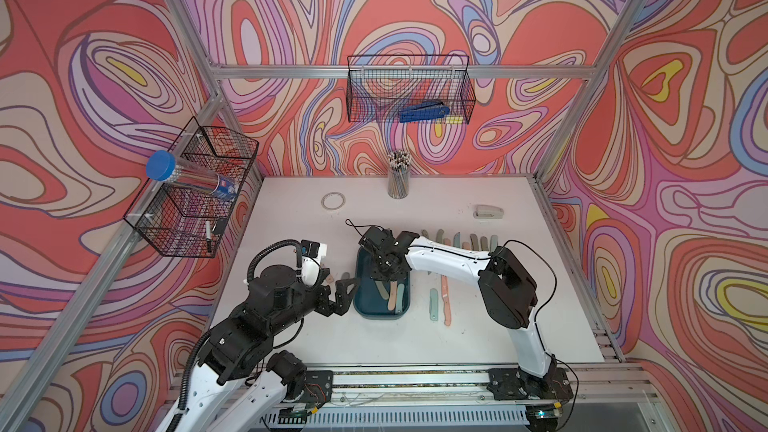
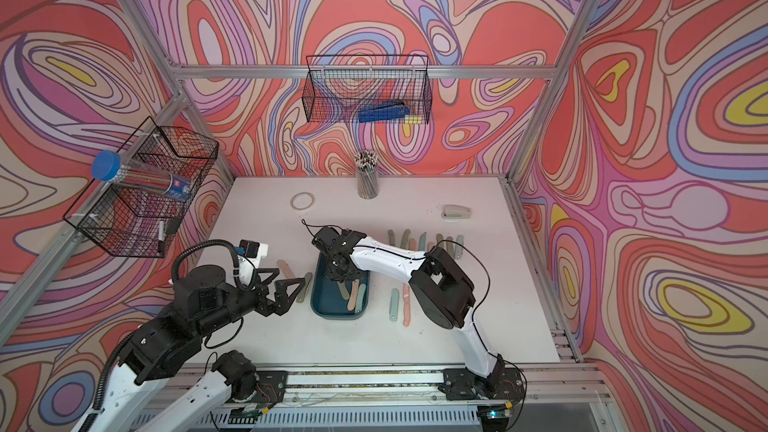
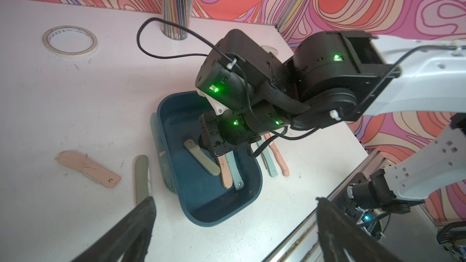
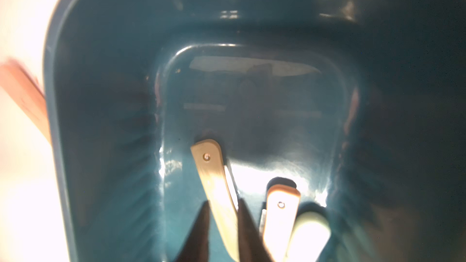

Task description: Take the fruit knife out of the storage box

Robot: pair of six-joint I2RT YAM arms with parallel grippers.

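In the dark teal storage box [image 3: 213,211] lie three folding fruit knives: an olive-beige one [image 4: 216,184], a peach one [image 4: 277,223] and a pale mint one [image 4: 309,236]. My right gripper is low over the box, its fingertips part open above the olive-beige knife; I cannot tell whether they touch it. My left gripper stands open to the left of and above the box, nothing between its fingers.
More knives lie on the table beside the box, including a peach one [image 3: 87,167] and an olive one [image 3: 141,177]. A tape roll [image 1: 333,200], pencil cup [image 1: 397,180] and stapler [image 1: 488,212] stand at the back.
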